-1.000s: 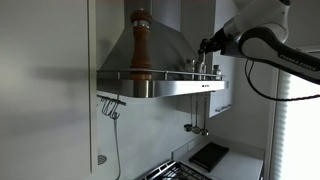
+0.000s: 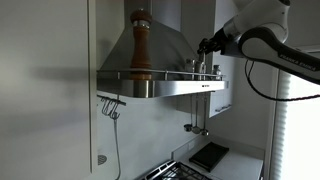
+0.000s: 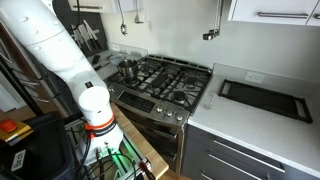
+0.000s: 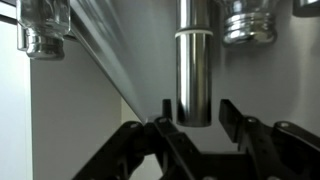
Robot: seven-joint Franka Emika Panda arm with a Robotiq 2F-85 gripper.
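Observation:
High at the range hood's shelf, my gripper reaches in from the right, above small containers standing behind the rail. From the wrist, a shiny metal cylinder with a pale ring lies in line with my gripper. Its end comes between the two dark fingertips, with a narrow gap showing at each side, so the fingers stand apart. Whether either finger touches it elsewhere cannot be made out. A glass jar with a metal lid is close by on the right. Exterior view 2 leaves the gripper out.
A tall brown mill stands on the hood shelf farther left. Another glass jar is at the wrist view's upper left. Utensils hang below the hood. The stove and counter lie below.

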